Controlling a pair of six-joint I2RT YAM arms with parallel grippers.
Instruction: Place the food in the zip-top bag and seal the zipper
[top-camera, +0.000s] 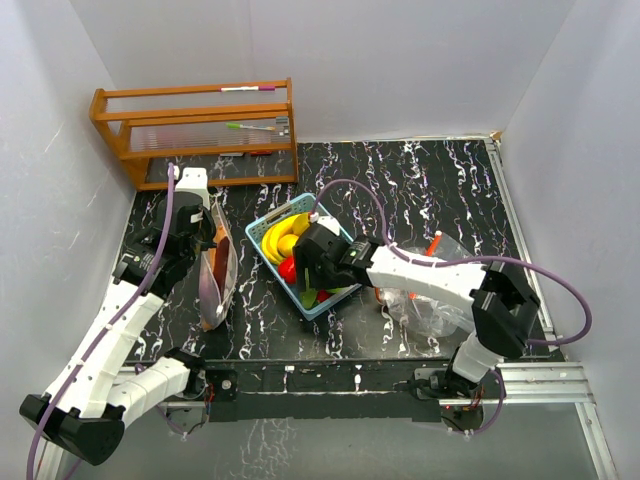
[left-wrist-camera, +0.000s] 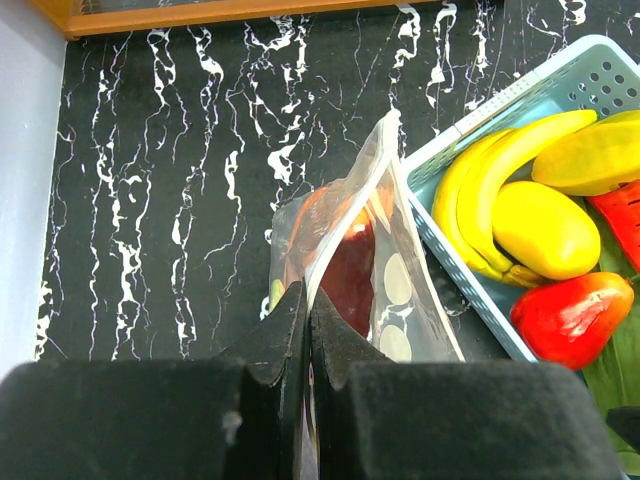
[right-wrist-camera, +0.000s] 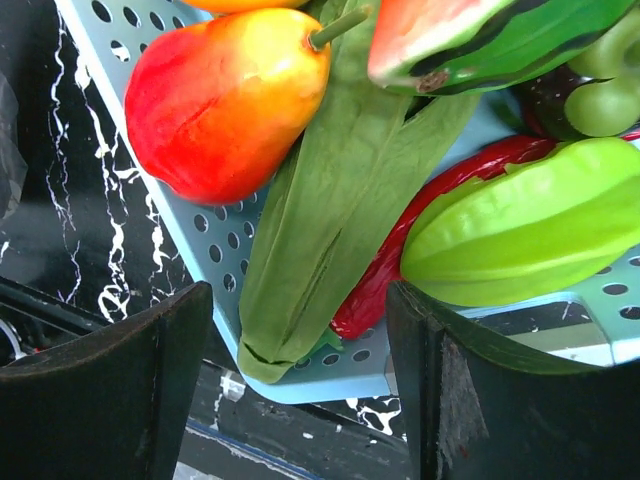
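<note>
A clear zip top bag (left-wrist-camera: 300, 240) stands on the left of the counter, with orange and dark red food showing inside. My left gripper is shut on the bag's rim, which runs between its fingers. Right of the bag, a light blue basket (top-camera: 262, 222) holds bananas (left-wrist-camera: 490, 190), a yellow fruit (left-wrist-camera: 545, 228), a red-orange fruit (right-wrist-camera: 225, 105), long green leaves (right-wrist-camera: 320, 215), a red pepper (right-wrist-camera: 450, 190), a green starfruit-like piece (right-wrist-camera: 530, 225) and a watermelon slice (right-wrist-camera: 480, 45). Over the basket's near end, my right gripper is open, its fingers either side of the leaves.
A second clear bag (top-camera: 430, 310) with orange items lies at the right, beneath the right forearm. The wooden rack (top-camera: 200, 185) stands at the back left. Dark marbled counter is free behind the basket and toward the back right.
</note>
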